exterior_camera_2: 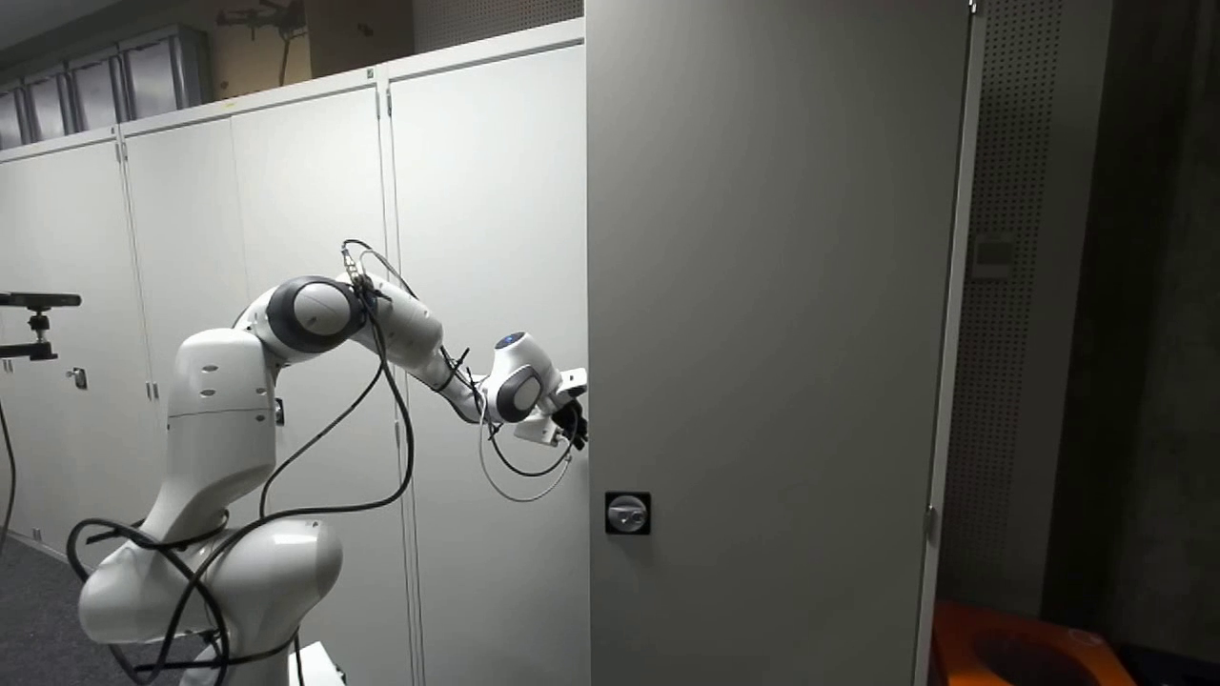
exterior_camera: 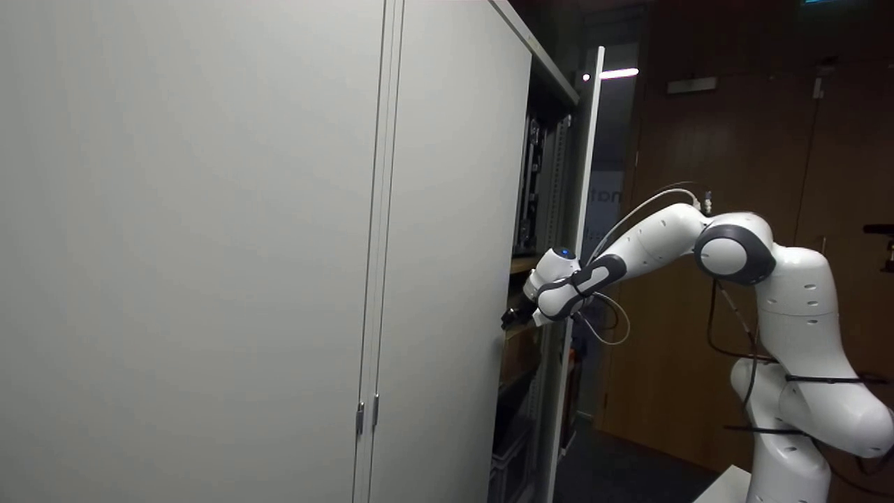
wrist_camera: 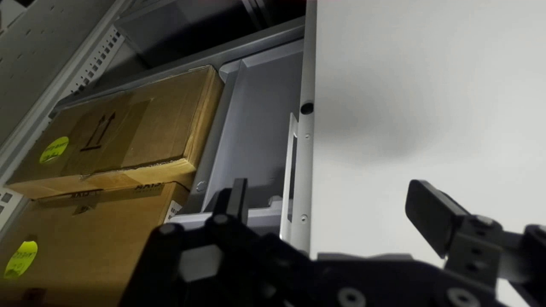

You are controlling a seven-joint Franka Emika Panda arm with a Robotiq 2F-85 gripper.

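My gripper is open in the wrist view, one dark finger [wrist_camera: 238, 197] on the cabinet's inner side and the other finger [wrist_camera: 432, 215] over the pale face of a closed door [wrist_camera: 389, 102]. Between them runs that door's vertical edge [wrist_camera: 306, 169], apparently untouched. In exterior view 1 the gripper [exterior_camera: 509, 318] is at the free edge of the closed door [exterior_camera: 444, 251]. Beside it the other cabinet door [exterior_camera: 587, 168] stands swung open. That open door [exterior_camera_2: 778, 286] covers part of the gripper [exterior_camera_2: 578, 429] in exterior view 2.
Inside the cabinet are a taped cardboard box [wrist_camera: 138, 123], a second box [wrist_camera: 76, 235] below it and a grey bin [wrist_camera: 261, 102]. A round lock [exterior_camera_2: 628, 514] sits on the open door. An orange object [exterior_camera_2: 1029, 652] lies at lower right.
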